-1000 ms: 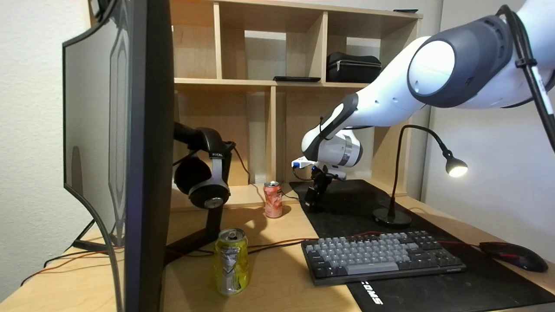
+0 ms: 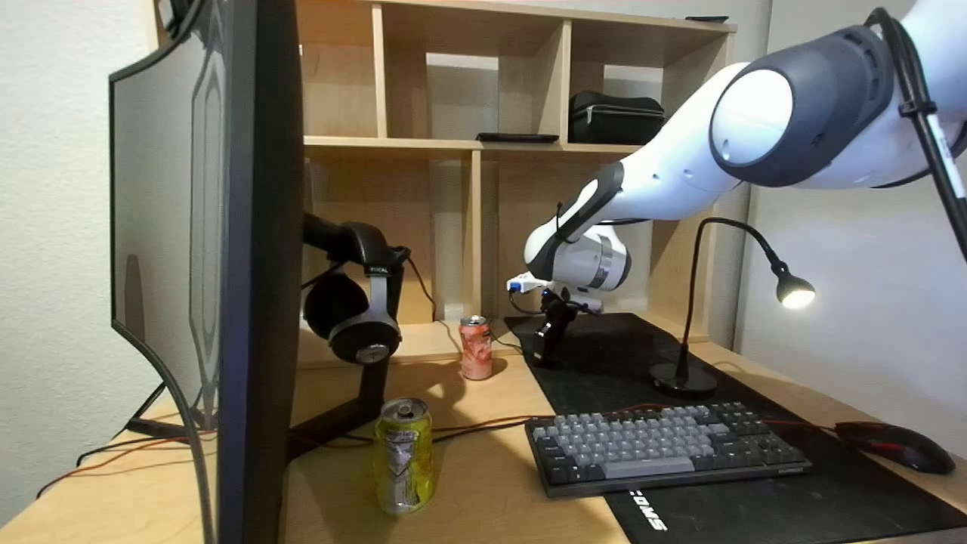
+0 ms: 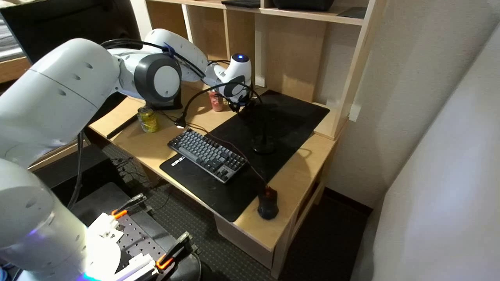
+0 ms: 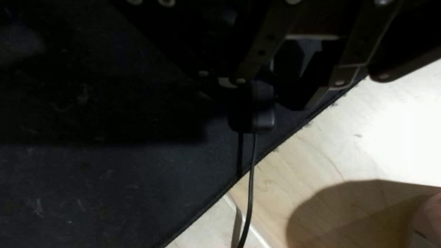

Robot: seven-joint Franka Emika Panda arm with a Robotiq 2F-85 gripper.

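At the top of the wrist view my gripper points down over the dark desk mat [image 4: 103, 186]. Its two dark fingers stand apart. Between them, closer to the left finger, a small black block [image 4: 263, 117] trails a thin black cable [image 4: 250, 194] over the mat's edge. Shadow hides whether a finger touches this block. In exterior view 1 the gripper [image 2: 546, 344] is low at the far left corner of the mat, to the right of a red can [image 2: 476, 349]. Exterior view 2 shows the gripper [image 3: 240, 107] partly behind the lamp's neck.
Nearer the front are a keyboard [image 2: 666, 444], a yellow can [image 2: 403, 458] and a mouse [image 2: 893, 444]. A lit desk lamp [image 2: 684, 376] stands right of the gripper. Headphones [image 2: 363, 317] hang by the monitor [image 2: 258, 272]. A shelf [image 2: 517, 145] rises behind. The mat's far right is clear.
At the mat's corner the gripper's dark fingers have shifted very slightly in exterior view 1. The arm and the other objects look unmoved.
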